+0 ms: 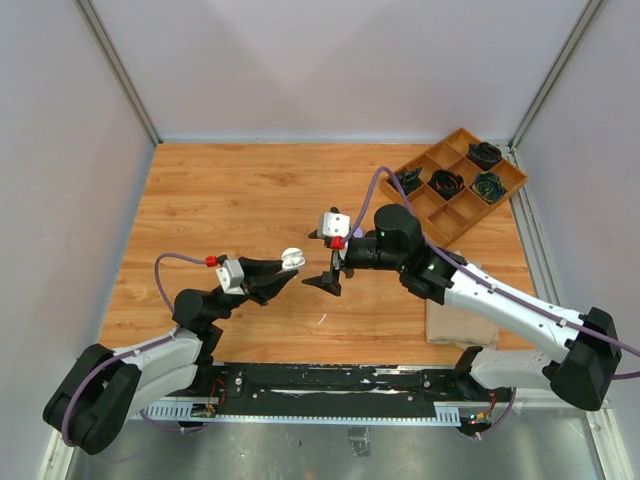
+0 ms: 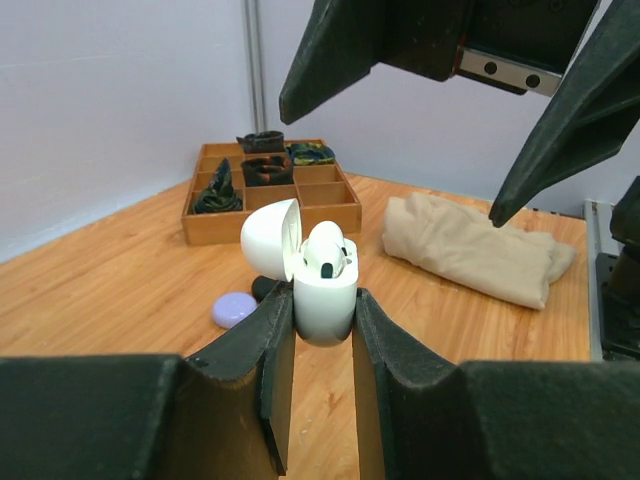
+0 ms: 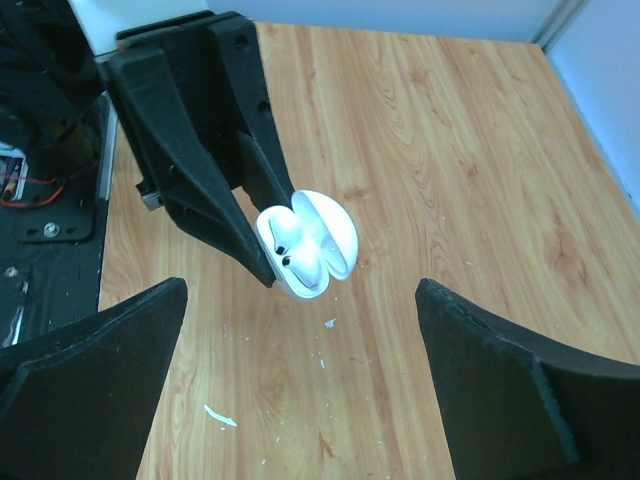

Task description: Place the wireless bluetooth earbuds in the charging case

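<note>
The white charging case [image 3: 314, 240], its lid raised, is held above the table with my left gripper shut on its body. White earbuds [image 3: 300, 262] sit down inside the case in the right wrist view. Only the rounded top of one earbud [image 2: 326, 243] shows above the rim in the left wrist view. To the right of the case, my right gripper [image 1: 322, 256] is spread wide open and empty. Its two fingers [image 3: 95, 365] frame the case from a distance in its own wrist view, touching nothing.
At the back right stands a wooden compartment tray [image 1: 448, 212] with dark cloth items in it. A beige cloth [image 1: 455, 325] lies at the right, partly under the right arm. The purple round object [image 2: 234, 309] rests on the table. Open wood fills the left and back.
</note>
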